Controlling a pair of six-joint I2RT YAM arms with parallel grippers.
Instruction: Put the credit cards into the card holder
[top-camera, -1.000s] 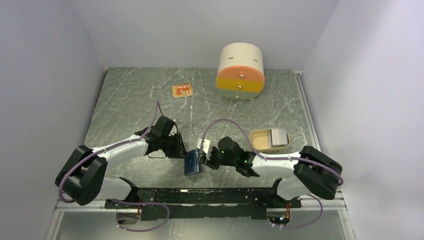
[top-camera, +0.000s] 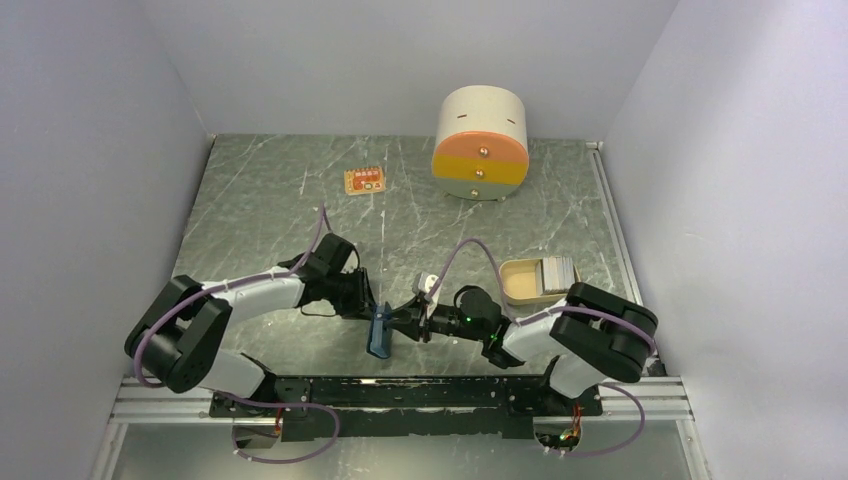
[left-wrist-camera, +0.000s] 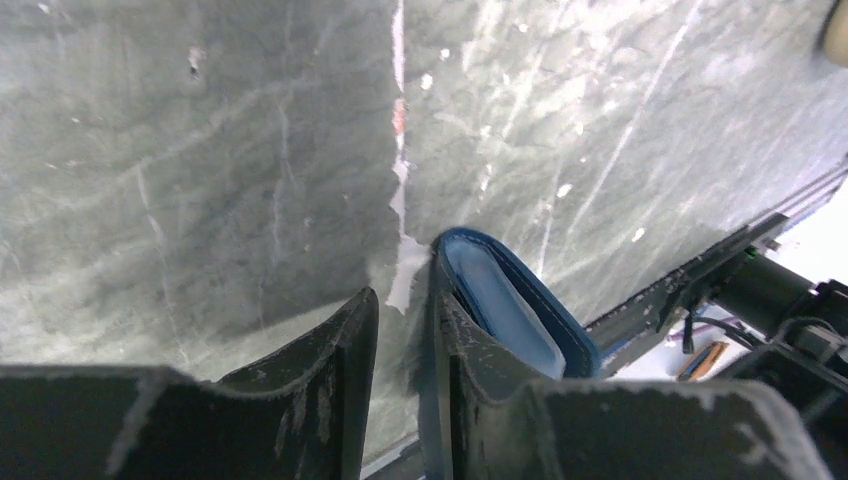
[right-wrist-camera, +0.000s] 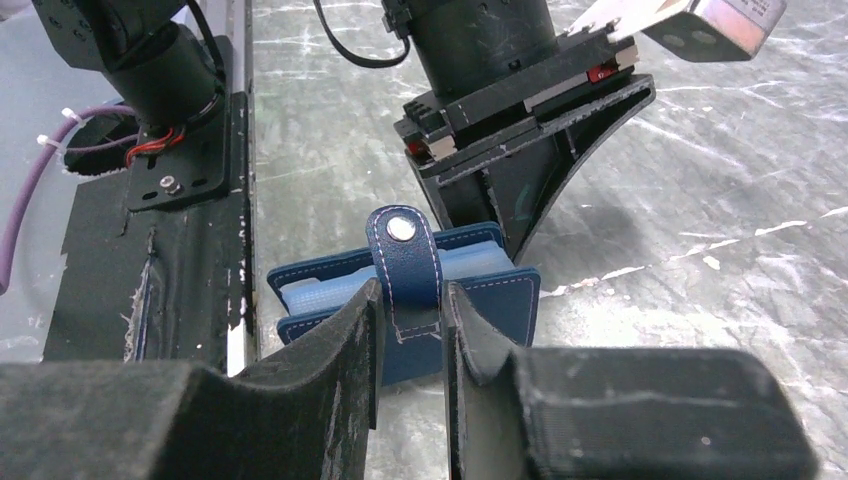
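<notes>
The dark blue card holder (top-camera: 378, 336) stands near the front edge between the two grippers. In the left wrist view its top rim (left-wrist-camera: 515, 280) shows, with my left gripper at its side, fingers slightly apart; whether they grip it I cannot tell. In the right wrist view the strap with a snap (right-wrist-camera: 405, 260) lies upright at my right gripper, whose fingers stand a little apart around it. Pale cards (top-camera: 556, 275) sit in a beige box (top-camera: 520, 283) at the right.
A drawer cabinet (top-camera: 480, 140) stands at the back, with an orange card (top-camera: 364, 181) left of it. The middle and back left of the table are clear.
The holder has turned more upright and narrow in the top view, shifting slightly left and down. My right arm has shifted and bent; the left arm has moved slightly.
</notes>
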